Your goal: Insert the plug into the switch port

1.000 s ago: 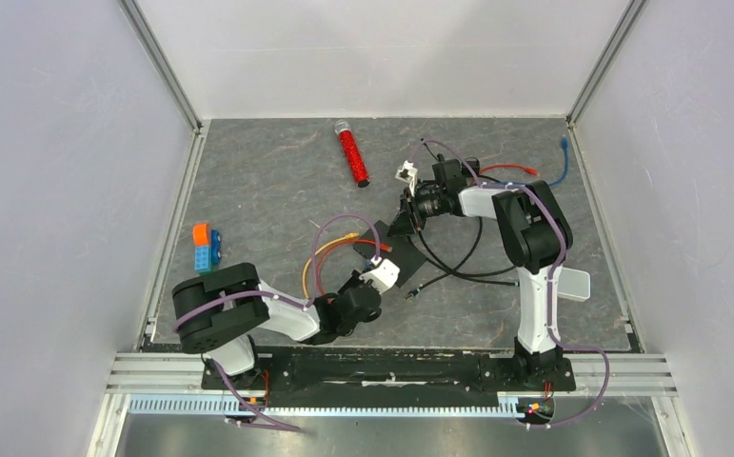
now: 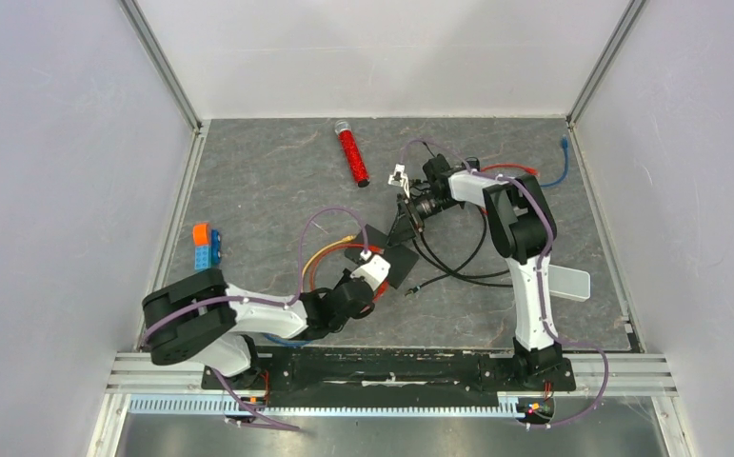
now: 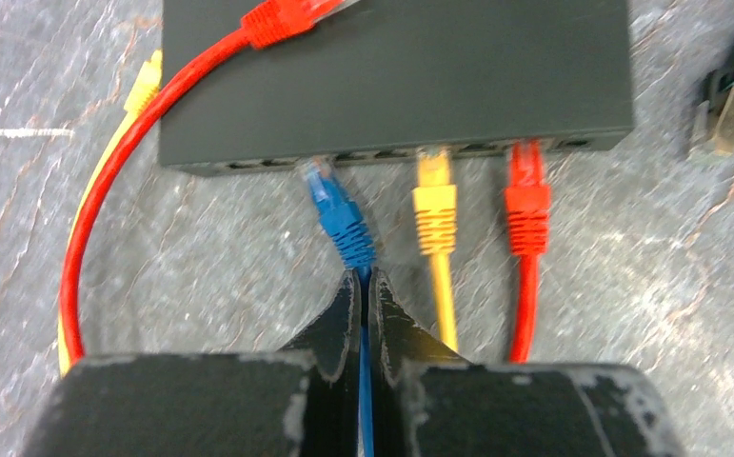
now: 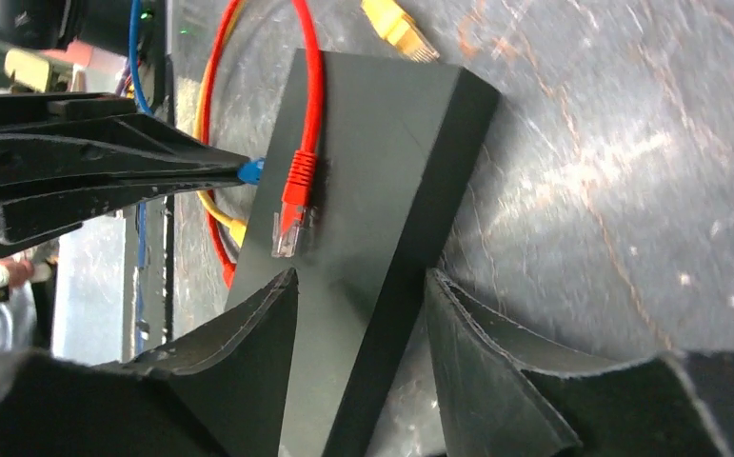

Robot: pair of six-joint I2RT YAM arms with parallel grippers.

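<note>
The black switch [image 3: 391,76] lies flat, yellow [image 3: 435,214] and red [image 3: 526,209] plugs in its front ports. My left gripper is shut on a blue cable, whose plug [image 3: 341,214] points at the front face, its tip at a port; whether inside I cannot tell. A loose red plug [image 4: 296,195] rests over the switch's top. My right gripper is part open, its fingers at either side of the switch's far end.
Black cables [image 2: 458,271] lie right of the switch. A red cylinder [image 2: 351,152] is at the back, a toy [image 2: 206,248] at the left, a white box [image 2: 569,283] at the right. The back left floor is clear.
Both grippers have shifted slightly in the top view over the last second, the left one lately toward the front left. The switch appears moved slightly left with them.
</note>
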